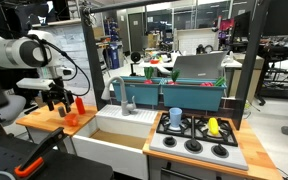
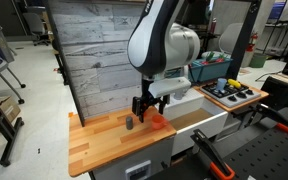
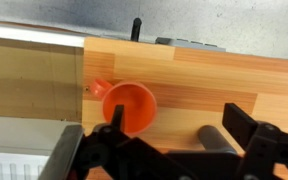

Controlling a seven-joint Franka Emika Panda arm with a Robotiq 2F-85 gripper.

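Observation:
My gripper hangs open above the wooden counter, its two fingers wide apart with nothing between them. An orange cup (image 3: 132, 106), seen from above with its handle to the upper left, stands near the left finger. By the right finger is a grey cylinder (image 3: 213, 138), partly covered by it. From the side, the gripper (image 1: 61, 101) is over the left counter, with the orange cup (image 1: 72, 120) and the grey cylinder (image 1: 62, 112) below. In exterior view 2 the cup (image 2: 157, 123) sits right of the cylinder (image 2: 128, 123).
A red object (image 1: 80, 104) stands upright near the gripper. Right of this counter lie an open drawer-like recess (image 1: 119, 140) and a sink with a faucet (image 1: 126, 98). Farther right, a stove (image 1: 196, 145) bears a blue cup (image 1: 175, 117) and a yellow item (image 1: 213, 127).

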